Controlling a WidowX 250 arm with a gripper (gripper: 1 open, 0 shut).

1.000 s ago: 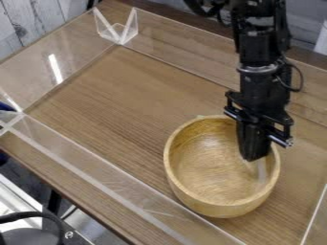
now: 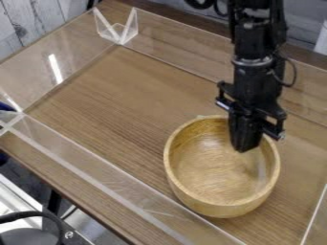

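Note:
A round, pale wooden bowl [image 2: 217,196] rests on the wooden table at the lower right. The black robot arm comes down from the top, and its gripper [image 2: 243,134] hangs over the back rim of the bowl. The gripper looks shut, with nothing visible between its fingers. The inside of the bowl appears empty.
The wooden table [image 2: 102,115] is mostly clear to the left and behind. Clear plastic pieces [image 2: 118,27] stand at the back left. A dark object [image 2: 32,230] lies off the table's edge at the lower left.
The gripper was lower over the right part of the bowl about a second ago; it has since moved up and slightly back. The bowl looks unmoved.

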